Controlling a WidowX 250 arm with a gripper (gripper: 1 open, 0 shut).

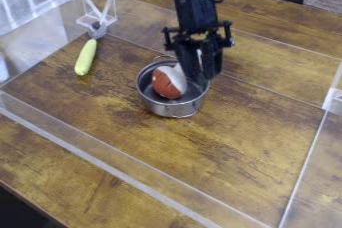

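Observation:
My black gripper (194,44) is above the right rear rim of a metal pot (174,107) in the middle of the table, its fingers pointing down. Whether it is open or shut is hard to tell at this size. Inside the pot lies a reddish-orange object (168,81) with a pale part, partly hidden by the rim.
A pale green elongated object (87,58) lies at the left, with a white-and-grey item (98,16) behind it. The wooden table (234,162) is clear at the front and right. Pale edges border the left and right sides.

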